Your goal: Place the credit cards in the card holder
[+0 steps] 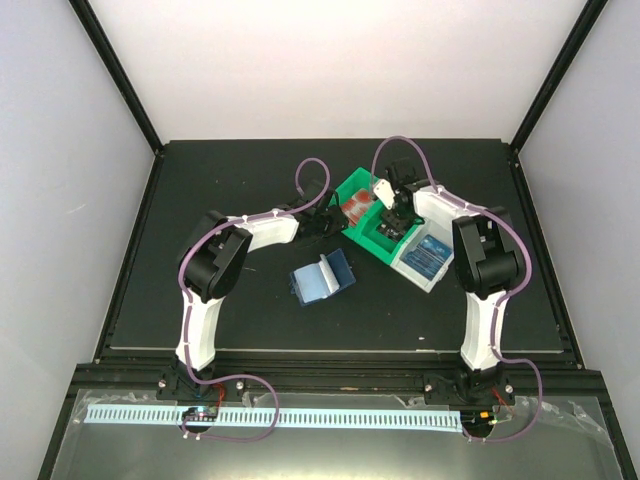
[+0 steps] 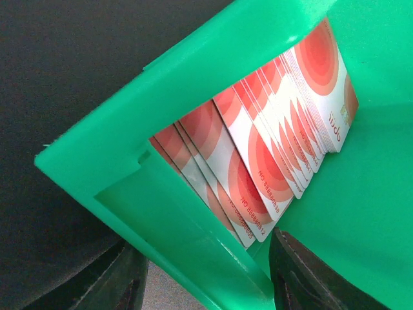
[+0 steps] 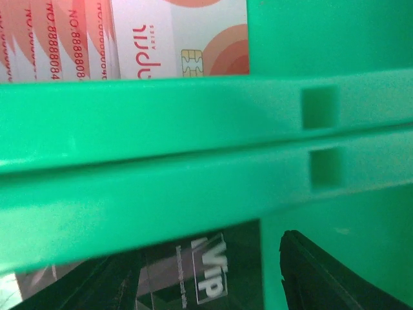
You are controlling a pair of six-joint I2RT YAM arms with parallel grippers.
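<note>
Red-and-white cards (image 2: 258,142) lie in an overlapping row inside a green bin (image 2: 177,213). My left gripper is shut on that bin's near wall, one finger outside and one inside. Black VIP cards (image 3: 193,274) lie in a second green bin (image 3: 348,252), right beside the first. Over them my right gripper stands part open, its fingers apart; no card is clearly held between them. The blue card holder (image 1: 341,268) lies open on the table in front of the bins, a pale inner flap standing up.
A white bin (image 1: 412,272) with blue cards (image 1: 428,257) adjoins the second green bin at the front right. Bin walls stand close around both grippers. Bare black table (image 1: 270,320) surrounds the card holder.
</note>
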